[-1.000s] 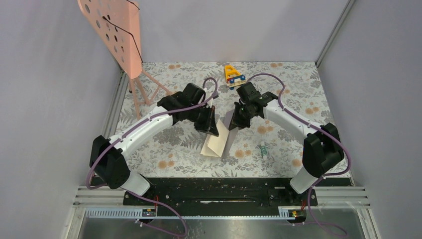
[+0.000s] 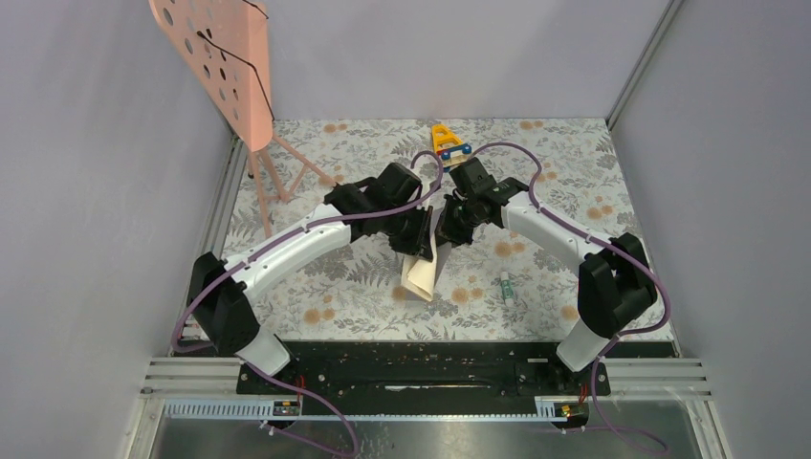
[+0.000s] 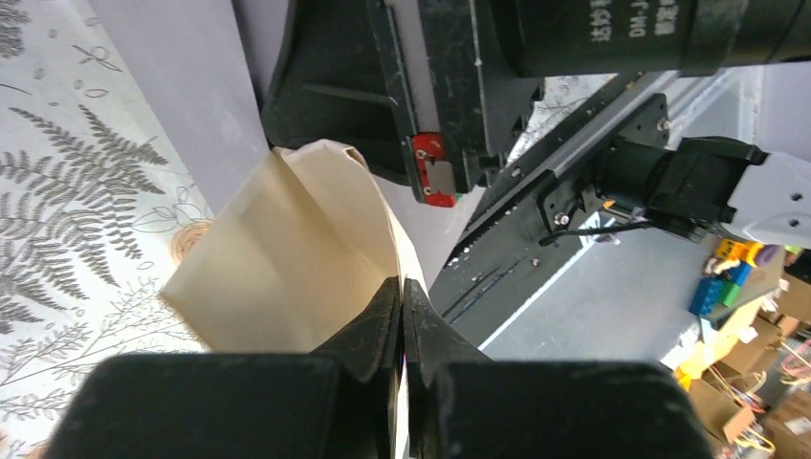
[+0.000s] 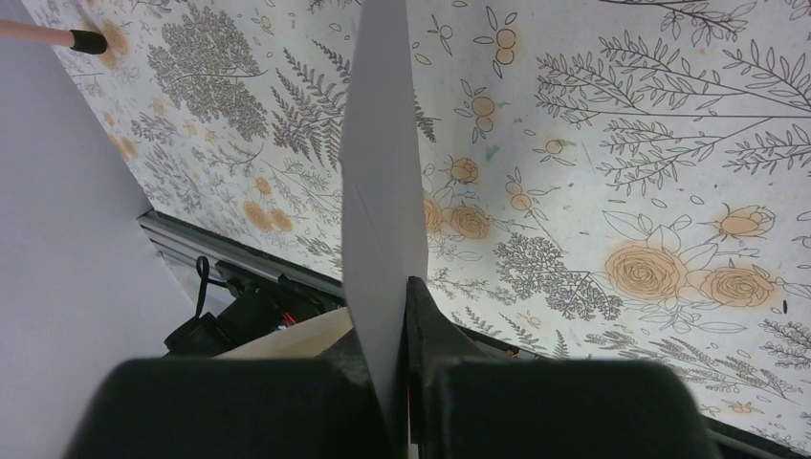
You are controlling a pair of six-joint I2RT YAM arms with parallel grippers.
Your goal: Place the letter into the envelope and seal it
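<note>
The folded cream letter hangs from my left gripper, over the middle of the table. In the left wrist view the sheet is pinched between the shut fingers, its fold spreading to the left. Pale lavender-grey paper, the envelope, is clamped by my right gripper just to the right. The right wrist view has this envelope standing nearly edge-on, with a strip of the letter showing low on its left. Both grippers are close together. Whether any of the letter is inside the envelope I cannot tell.
A small green-and-white tube lies right of the papers. A yellow, blue and red toy stands at the back, and a pink easel at the left. Bare patterned tabletop surrounds the papers.
My left gripper has moved right with the letter, close up to the envelope and the right gripper. The letter now looks narrower from above. The right arm has shifted only slightly left.
</note>
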